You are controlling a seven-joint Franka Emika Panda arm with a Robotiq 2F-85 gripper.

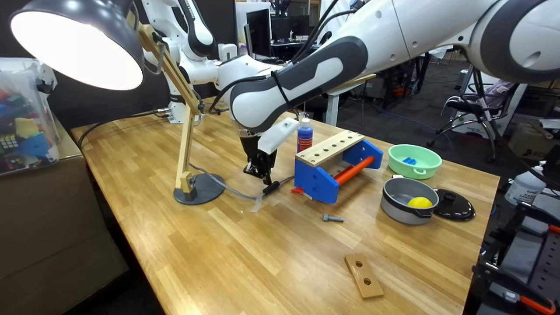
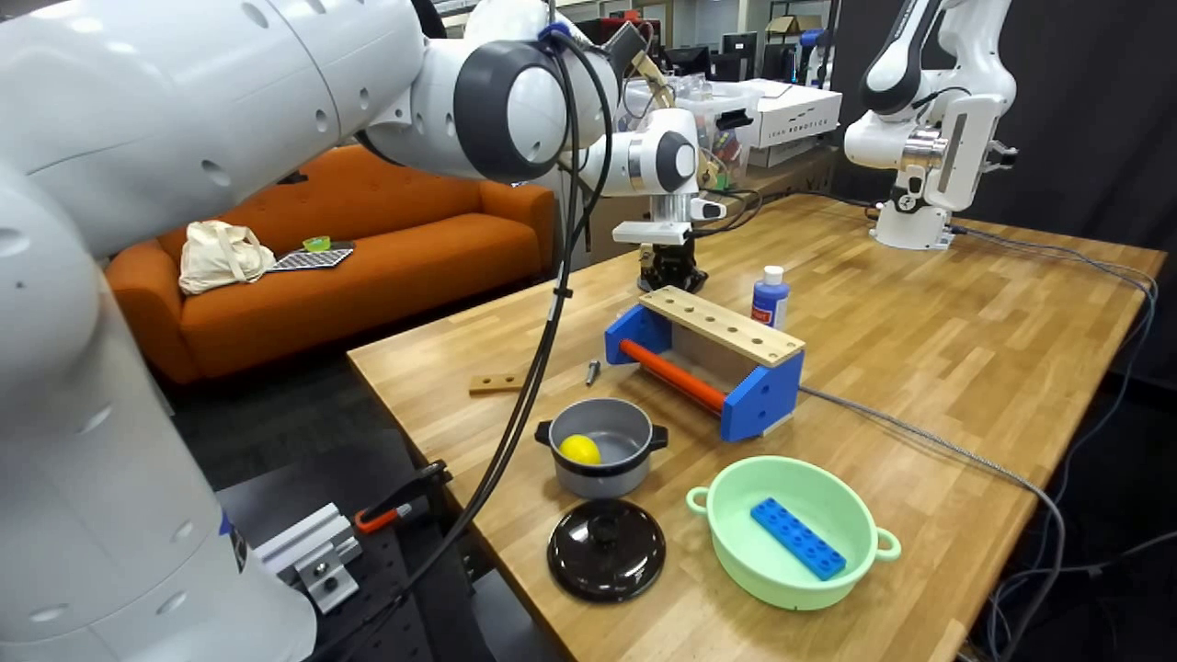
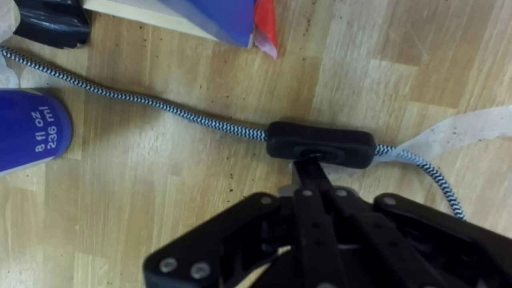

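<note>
My gripper is shut, nothing showing between its fingers. In the wrist view its tip overlaps the lower edge of a black inline cord switch; whether it presses on the button cannot be told. A grey-and-white braided cable runs out from both ends of the switch. In exterior view 1 the same switch lies on the table just below my gripper. The desk lamp glows at the upper left, its round base standing to the left of the switch.
Close to the arm stand a blue bottle and a blue-and-wood rack. Further right are a grey pot with a yellow ball, a black lid and a green basin. The table's front left is clear.
</note>
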